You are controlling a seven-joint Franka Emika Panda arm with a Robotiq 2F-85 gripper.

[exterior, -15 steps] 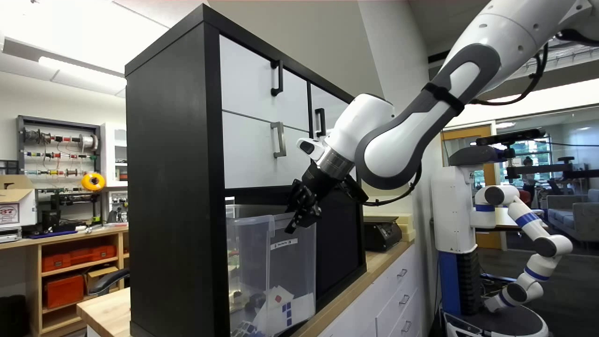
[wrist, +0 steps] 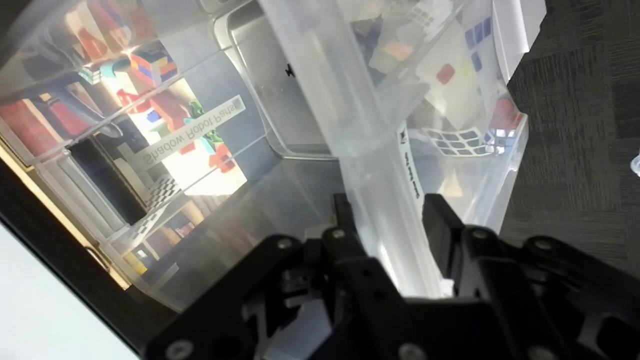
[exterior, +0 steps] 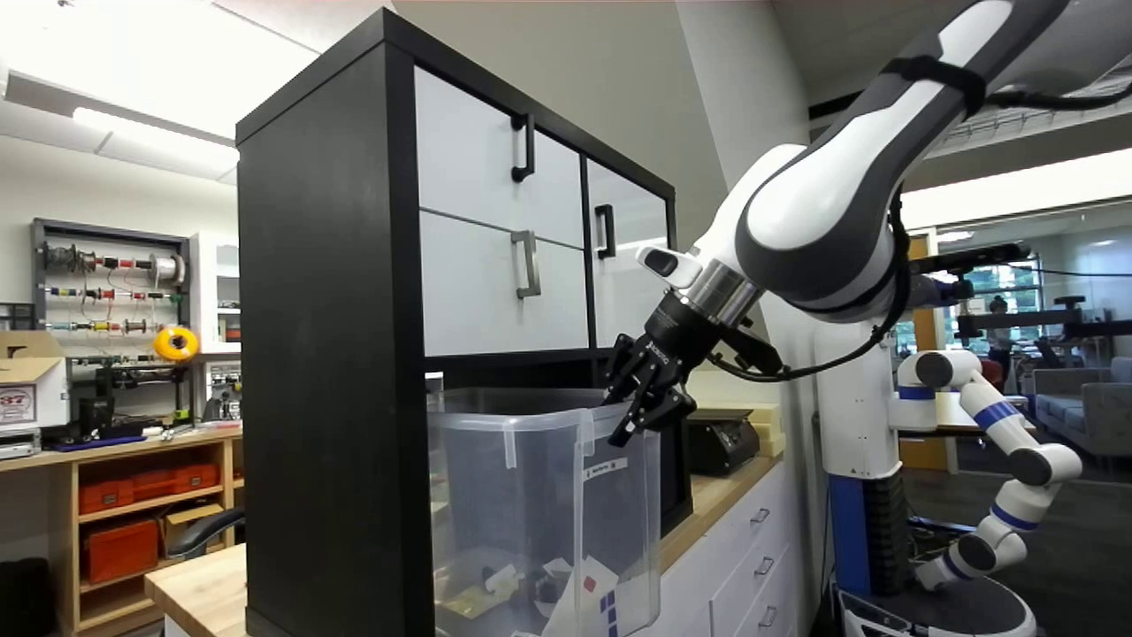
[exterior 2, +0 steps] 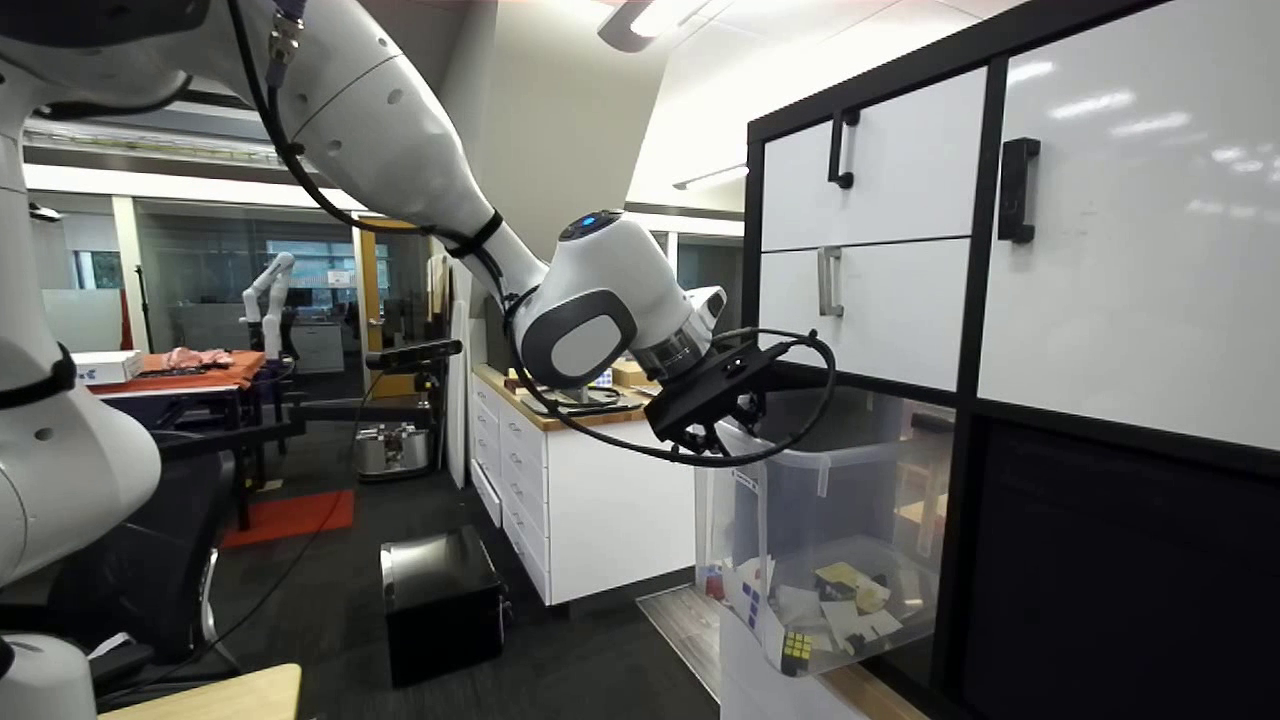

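Note:
A clear plastic bin [exterior: 621,510] juts out of the open lower bay of the black and white cabinet [exterior 2: 768,216]. Several small things lie in it, among them a Rubik's-type cube [exterior 2: 797,652] and a white house-shaped piece [exterior: 581,600]. My gripper [exterior: 628,416] is shut on the bin's rim at the front. In the wrist view the clear rim [wrist: 384,198] runs between the two black fingers. Where the bin's back end rests is hard to see.
Wooden counter [exterior: 706,510] with white drawers lies beyond the bin. On it stands a black device [exterior: 722,441]. Above the bin are closed cabinet doors with handles [exterior: 527,264]. Dark floor [wrist: 564,174] is visible below the bin's outer side.
Gripper and bin have moved together outward from the cabinet, rightward in exterior view 1. More of the bin now shows outside the bay, and its contents have shifted.

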